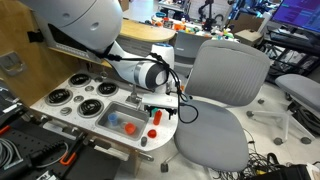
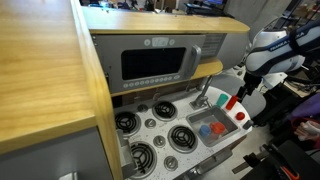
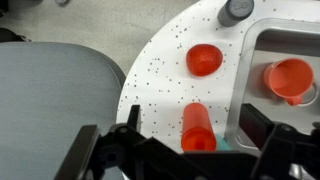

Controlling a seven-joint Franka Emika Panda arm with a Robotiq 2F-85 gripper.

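Observation:
A red bottle-shaped object (image 3: 197, 125) lies within the span of my gripper in the wrist view. The gripper is open, one dark finger on each side of the object, with no grip on it. In exterior view 1 the same red object (image 1: 157, 117) is on the white countertop, just below the gripper. A teal item (image 3: 222, 143) shows beside it in the wrist view, mostly hidden by the right finger. Farther along the counter is a round red object (image 3: 204, 60).
Next to the counter's right part is a sink (image 1: 103, 122) holding a red cup (image 3: 290, 78). A dark round item (image 3: 235, 10) sits near the counter edge. Stove burners (image 1: 88, 107) lie left of the sink. A grey chair (image 1: 210, 135) stands close by the counter's rounded end.

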